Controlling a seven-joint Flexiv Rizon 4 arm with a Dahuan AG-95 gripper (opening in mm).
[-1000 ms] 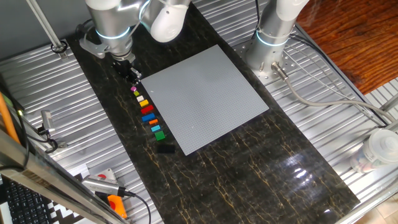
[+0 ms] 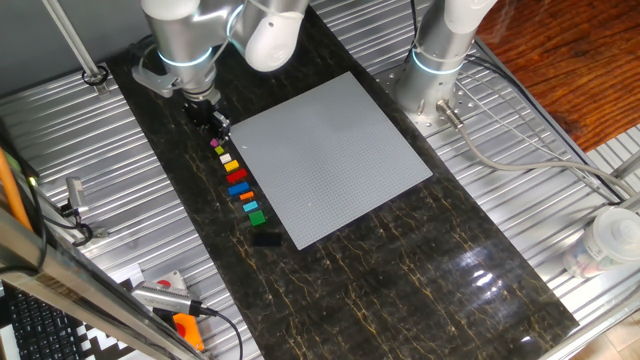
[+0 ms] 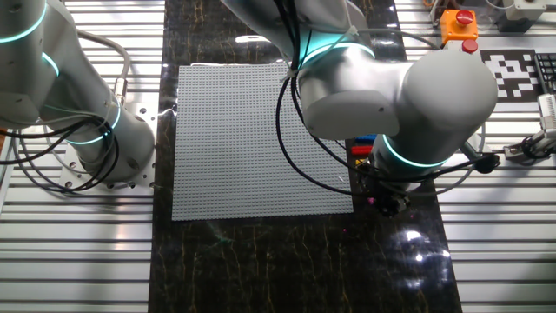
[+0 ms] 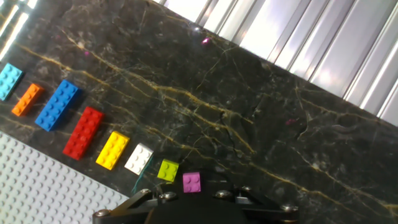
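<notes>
A row of small toy bricks lies on the dark marbled table beside the grey studded baseplate (image 2: pixel 332 160). My gripper (image 2: pixel 219 134) is low at the far end of this row, close to the pink-purple brick (image 4: pixel 191 182). In the wrist view that brick sits just in front of the dark gripper, roughly centred on it. The fingertips are too dark to show whether they are apart or closed, or whether they touch the brick. The lime green brick (image 4: pixel 168 170) is close by on the left. In exterior view 2 the arm hides most of the row.
Further along the row are white (image 4: pixel 138 158), yellow (image 4: pixel 113 150), red (image 4: pixel 83 133), blue (image 4: pixel 56 105), orange (image 4: pixel 27 99) and light blue (image 4: pixel 9 81) bricks, then a green one (image 2: pixel 257 217) and a black piece (image 2: pixel 267 240). The baseplate is bare.
Compared with a second ago, the arm and gripper have shifted very slightly towards the right in exterior view 1. The rest of the bricks and the baseplate look unmoved.
</notes>
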